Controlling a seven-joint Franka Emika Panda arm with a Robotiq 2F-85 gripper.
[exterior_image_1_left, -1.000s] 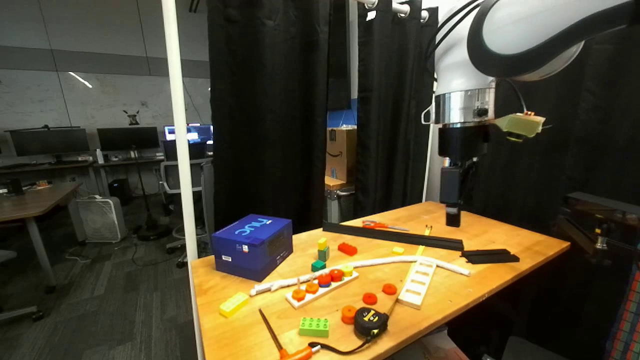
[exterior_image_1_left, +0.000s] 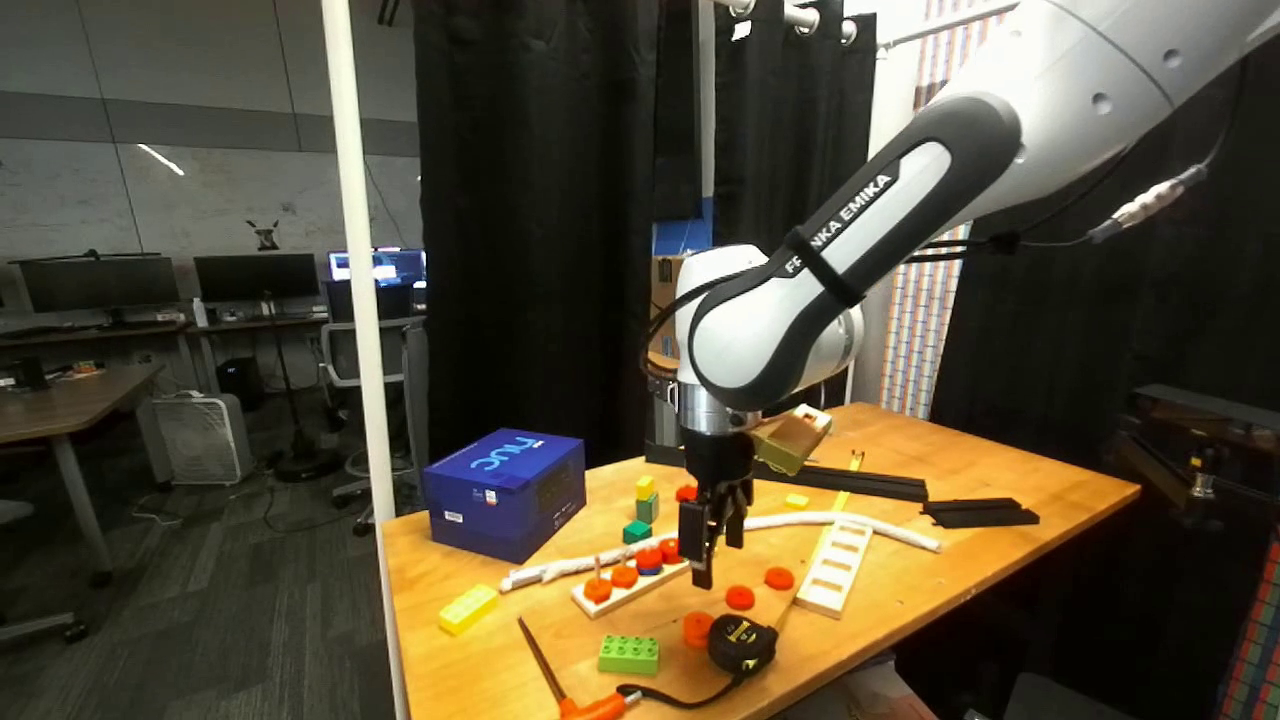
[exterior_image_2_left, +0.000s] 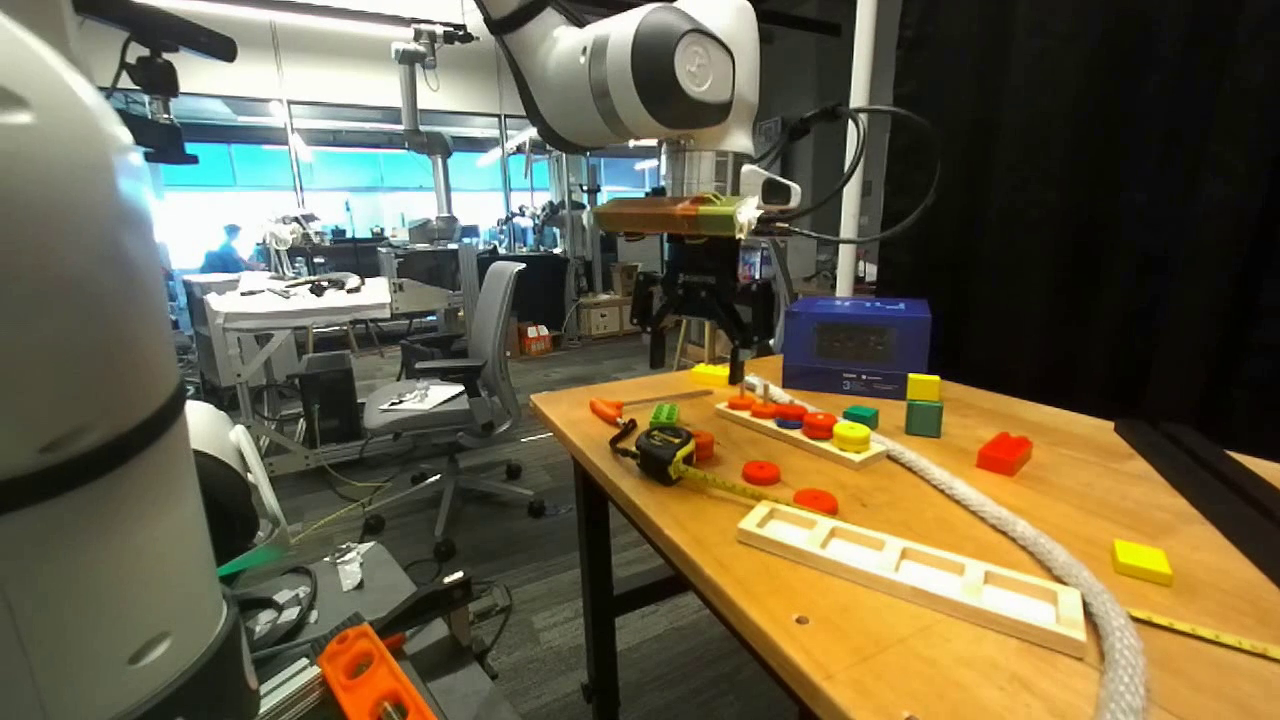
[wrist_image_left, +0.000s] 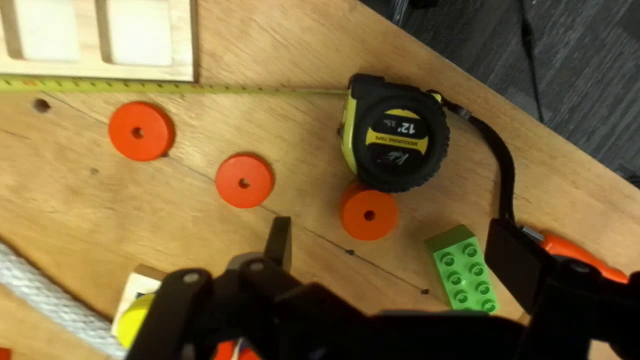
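Observation:
Above the table's near half hangs my gripper (exterior_image_1_left: 717, 558), its fingers wide apart and nothing between them. Seen from the wrist, the gripper spans a bare stretch of wood, with a green block (wrist_image_left: 466, 273) close by its right finger. An orange ring (wrist_image_left: 369, 214) touches the black and yellow tape measure (wrist_image_left: 397, 133). Two flat red rings, one (wrist_image_left: 244, 180) nearer and one (wrist_image_left: 141, 131) farther left, lie loose on the wood. The peg board (exterior_image_2_left: 854, 454) carries orange, blue, red and yellow rings.
A wooden frame with slots (exterior_image_2_left: 912, 564) lies beside the extended tape. The white rope (exterior_image_2_left: 1020, 528) curves across the table. Behind the pegs stands a blue box (exterior_image_1_left: 504, 492); a yellow block (exterior_image_1_left: 468, 608) and an orange-handled tool (exterior_image_1_left: 594, 708) lie at the left.
My arm has swung from the table's far right toward the middle left and lower, now above the peg board area. The objects on the table look unmoved.

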